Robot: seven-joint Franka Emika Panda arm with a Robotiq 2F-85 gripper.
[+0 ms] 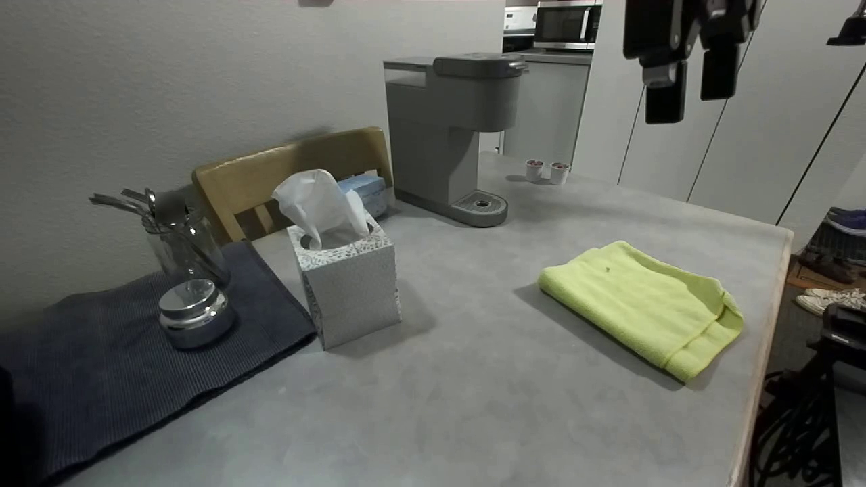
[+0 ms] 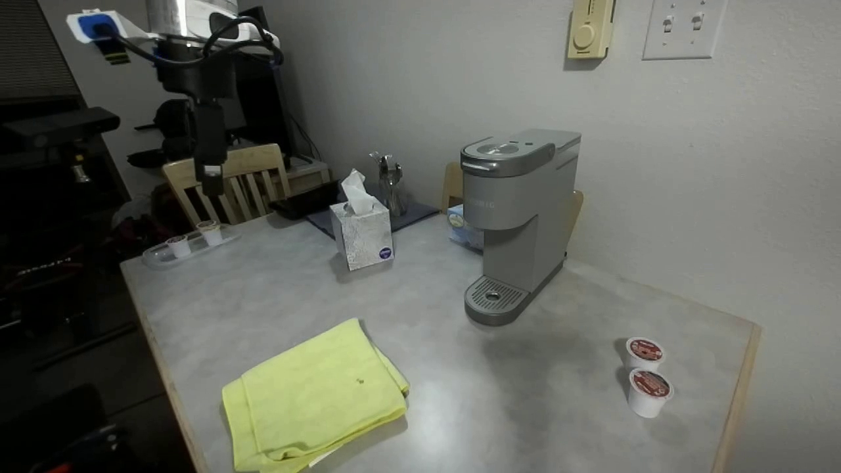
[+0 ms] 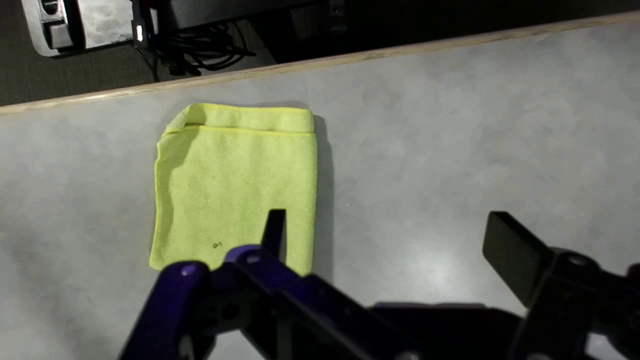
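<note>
High above the table my gripper [image 1: 683, 105] stands open, its two dark fingers apart and nothing between them. From the wrist, the fingertips [image 3: 274, 231] are spread wide, one over the cloth's lower right part and the other over bare tabletop. A folded yellow-green cloth [image 3: 234, 186] lies flat on the grey table, with one folded edge towards the table's edge; exterior view 2 shows the same cloth [image 2: 315, 394] at the front. No contact shows between gripper and cloth.
A tissue box [image 1: 357, 284], a grey coffee maker [image 1: 454, 130] and two small pods [image 2: 646, 378] stand on the table. A dark mat [image 1: 105, 357] carries a jar of utensils [image 1: 183, 235] and a lidded silver jar [image 1: 195, 312]. Bare tabletop surrounds the cloth.
</note>
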